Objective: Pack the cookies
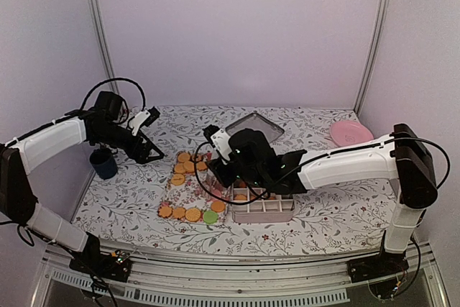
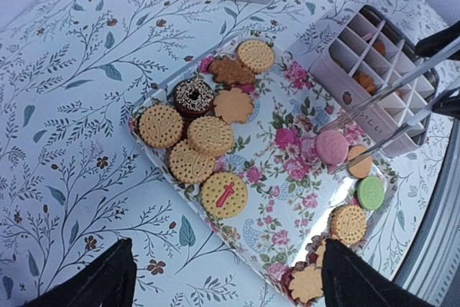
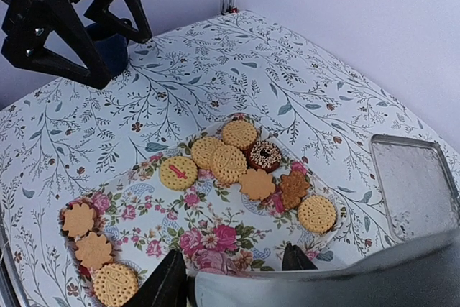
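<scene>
My right gripper (image 1: 219, 163) holds metal tongs (image 2: 411, 80) pointing down over the tray's front right part. The tongs' legs are spread, one tip on either side of a pink round cookie (image 2: 332, 147), which lies on the floral tray (image 2: 273, 203); whether they touch it I cannot tell. Beside that cookie are a small orange one (image 2: 360, 162) and a green one (image 2: 370, 193). Round biscuits (image 2: 210, 136) and a chocolate ring (image 2: 193, 96) crowd the tray's far left end. A compartment box (image 1: 262, 217) holds several cookies. My left gripper (image 1: 154, 145) hangs open and empty left of the tray.
At the back lies a grey metal tray (image 1: 255, 126). A pink plate (image 1: 350, 132) stands at the back right, and a dark cup (image 1: 103, 164) at the far left under the left arm. Patterned tabletop between cup and floral tray is clear.
</scene>
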